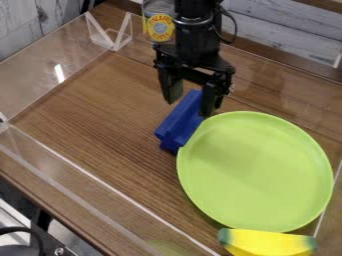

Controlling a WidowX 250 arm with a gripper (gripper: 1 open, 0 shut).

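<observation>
The black robot arm comes down from the top centre, its gripper [190,84] open above a blue block [179,126] on the wooden table. The block lies tilted, its upper end under the gripper and its lower end beside a large green plate [254,172]. Whether the fingers touch the block is unclear.
A yellow banana-like object [265,243] lies at the bottom right, below the plate. A container with a yellow emblem [160,27] stands at the back. The left part of the table [74,130] is clear, bordered by transparent edging.
</observation>
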